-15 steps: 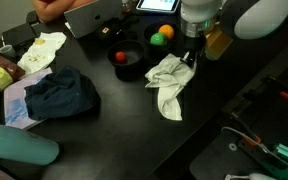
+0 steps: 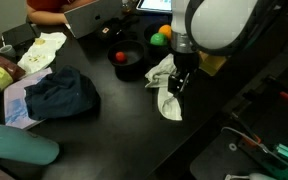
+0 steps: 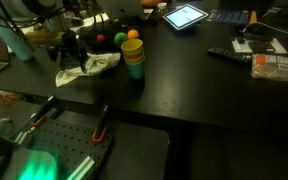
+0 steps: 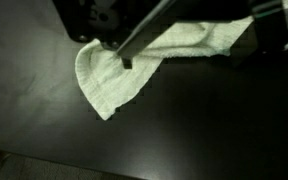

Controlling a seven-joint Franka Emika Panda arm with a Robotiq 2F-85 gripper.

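Note:
A white cloth point(image 2: 168, 106) lies crumpled on the dark table, also seen in exterior view 2 as a pale cloth point(image 3: 96, 65). My gripper point(image 2: 176, 86) is low over it, hiding part of it in exterior view 1. In the wrist view, the cloth point(image 4: 112, 82) spreads beneath and between the parted fingers, with one corner reaching toward the lower left. The gripper is open. Whether a fingertip touches the cloth is unclear.
Stacked cups point(image 3: 134, 58) stand to the right of the cloth in exterior view 2. A dark bowl point(image 2: 132, 72) with a red ball point(image 2: 120, 57) sits behind it, near a green ball point(image 2: 157, 39). Dark fabric point(image 2: 62, 95) lies left. The table's front middle is bare.
My gripper has come lower and slightly left in exterior view 1, now covering more of the cloth. The cloth's visible lower end appears to be in the same place.

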